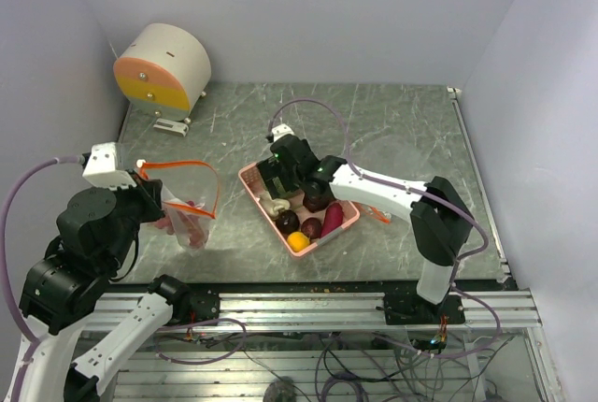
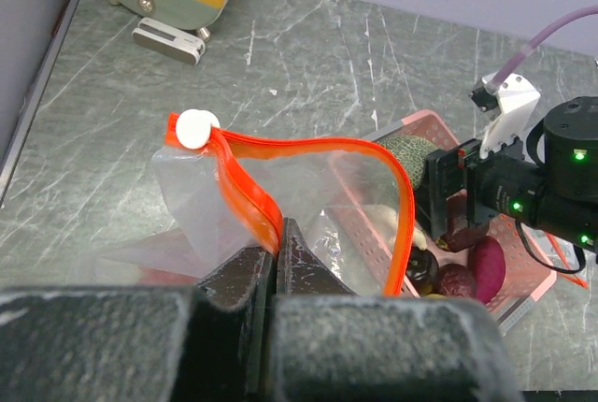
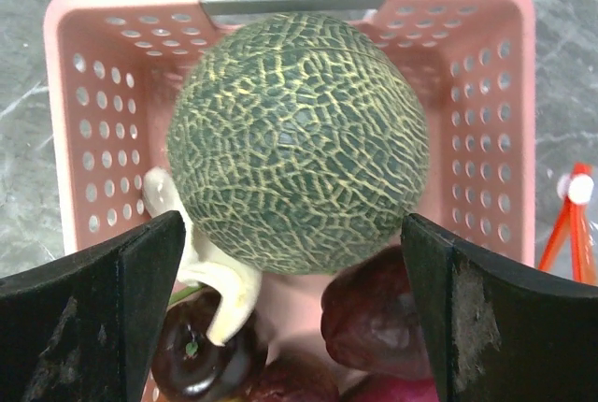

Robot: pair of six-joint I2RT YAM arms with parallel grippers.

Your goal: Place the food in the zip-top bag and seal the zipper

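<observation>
My left gripper is shut on the orange zipper edge of a clear zip top bag (image 2: 168, 187), holding it up at the table's left side. My right gripper stands open over the pink basket (image 3: 65, 122), its fingers either side of a large netted green melon (image 3: 294, 131). The basket also holds a pale curved item (image 3: 229, 290), a dark purple item (image 3: 369, 318), an orange fruit (image 1: 298, 241) and a long magenta vegetable (image 1: 333, 218).
A cream rounded box (image 1: 163, 65) with a yellow front sits at the back left. Another orange-edged bag (image 1: 378, 213) lies right of the basket. The back middle of the table is clear.
</observation>
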